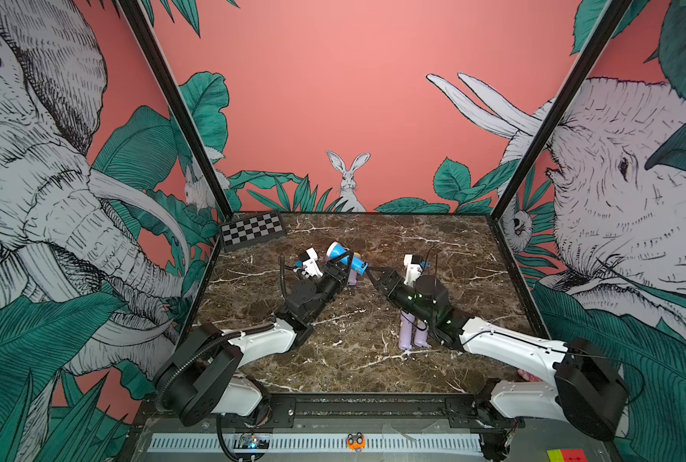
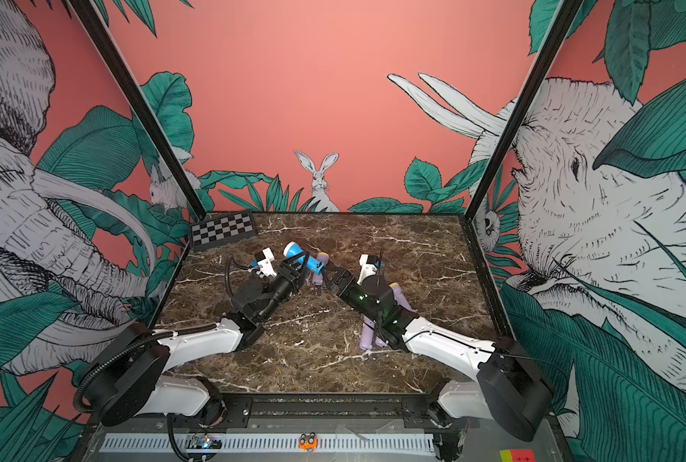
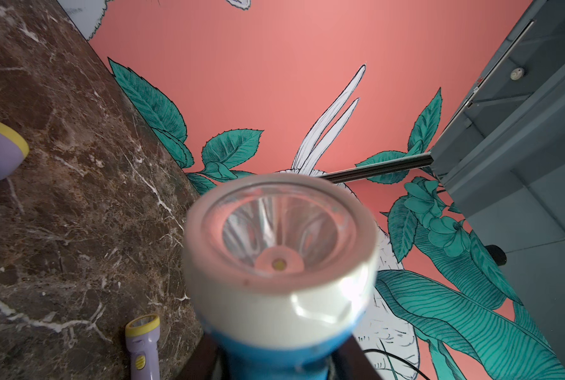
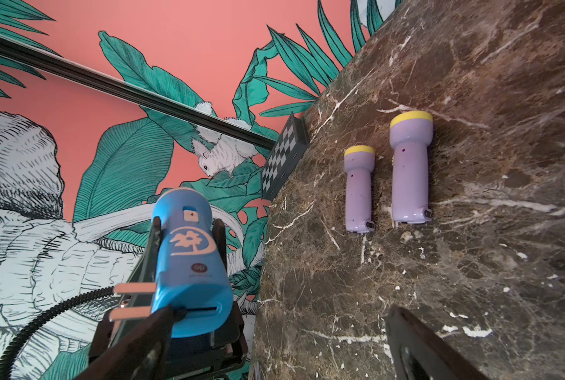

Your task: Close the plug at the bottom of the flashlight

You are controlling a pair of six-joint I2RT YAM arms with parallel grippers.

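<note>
My left gripper point(image 1: 346, 264) is shut on the body of the blue flashlight point(image 4: 190, 253), which hangs tilted above the table. Its white head with the reflector point(image 3: 279, 247) fills the middle of the left wrist view. In the right wrist view the flashlight's bottom end point(image 4: 209, 310) faces my right side, with a dark slit and a small dark bit at its left end. Whether the plug there sits flush I cannot tell. My right gripper stands open close to this bottom end, nothing between its fingers; the flashlight shows toward its left finger point(image 4: 139, 345).
Three lilac flashlights lie on the marble table point(image 4: 485, 285) below the right arm. Two more lilac ones lie behind the left gripper. A checkered block point(image 1: 252, 229) occupies the back left corner.
</note>
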